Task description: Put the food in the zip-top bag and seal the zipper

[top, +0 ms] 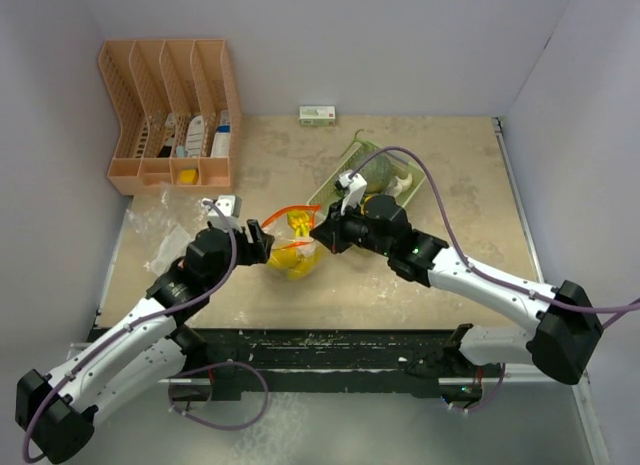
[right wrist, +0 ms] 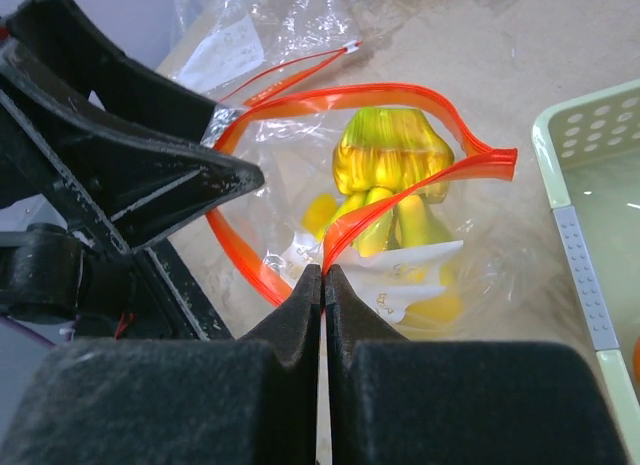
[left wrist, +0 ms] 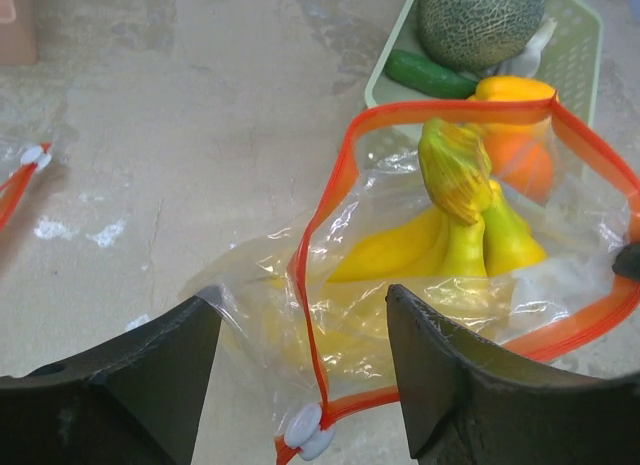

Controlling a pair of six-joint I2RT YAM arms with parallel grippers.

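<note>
A clear zip top bag with an orange rim (left wrist: 326, 200) stands with its mouth spread wide, and yellow bananas (right wrist: 390, 165) lie inside it. My left gripper is open at the bag's left side, its fingers apart on both sides of the orange edge. Low between them shows the white zipper slider (left wrist: 308, 432). On the opposite side, my right gripper is shut with the thin orange rim at its fingertips. From above, the left gripper (top: 262, 241) and right gripper (top: 317, 237) flank the bag (top: 291, 253).
Behind the bag to the right stands a green basket (left wrist: 385, 60) holding a melon (left wrist: 480, 20), a cucumber (left wrist: 428, 75) and other produce. More clear bags (top: 165, 230) lie at the left. A peach divided organizer (top: 125, 85) is at the back left. The front right table is clear.
</note>
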